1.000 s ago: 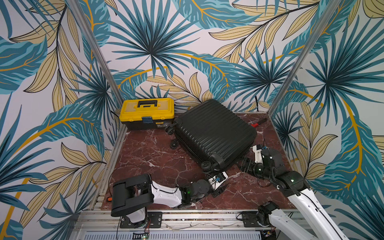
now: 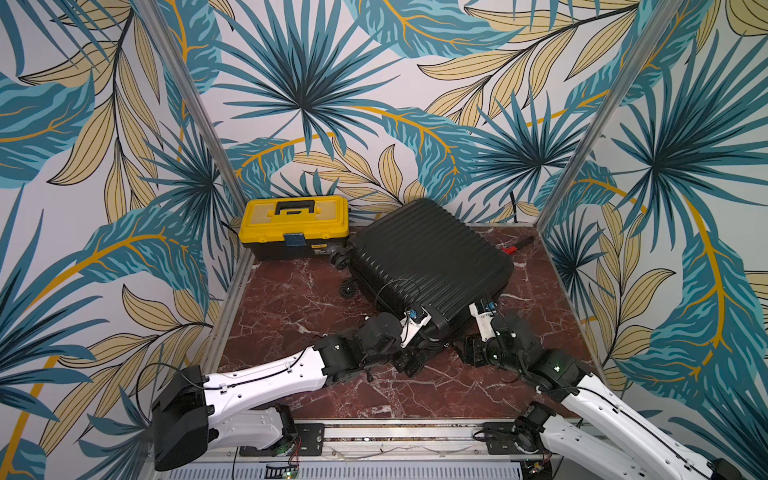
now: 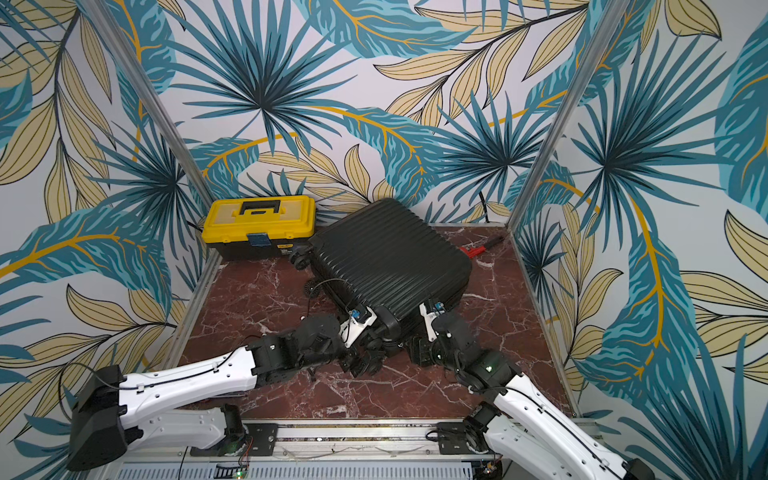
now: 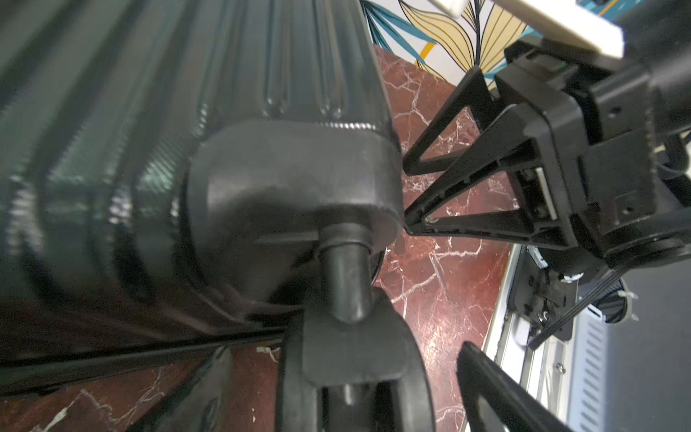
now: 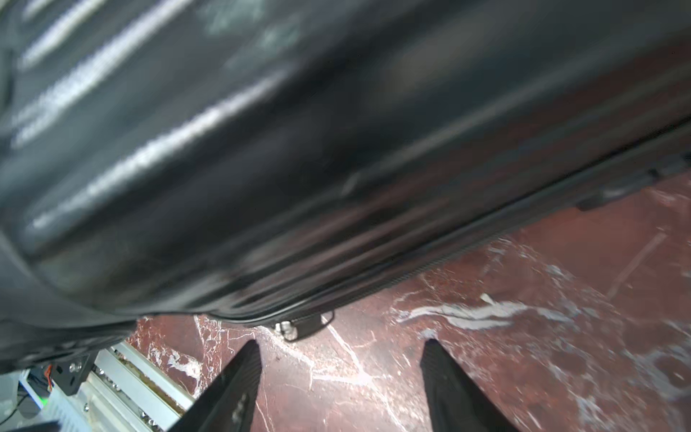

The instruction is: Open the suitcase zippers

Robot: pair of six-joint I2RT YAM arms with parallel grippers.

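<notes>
A black ribbed suitcase (image 2: 428, 256) lies flat and turned on the table. My left gripper straddles the front corner wheel housing (image 4: 345, 338), its blurred fingers part open on either side of it; whether they touch it I cannot tell. My right gripper is part open beside the suitcase's side (image 5: 302, 180), with table showing between its fingers. A small silver piece (image 5: 295, 327), possibly a zipper pull, shows under the suitcase's lower edge in the right wrist view, above the gap between those fingers.
A yellow toolbox (image 2: 293, 232) stands at the back left. A red-handled tool (image 3: 476, 249) lies at the back right behind the suitcase. Bare table shows at the left and right of the suitcase.
My left gripper has moved up onto the suitcase's front corner from below it. My right gripper has shifted left, closer in along the suitcase's front right side. The suitcase looks unmoved.
</notes>
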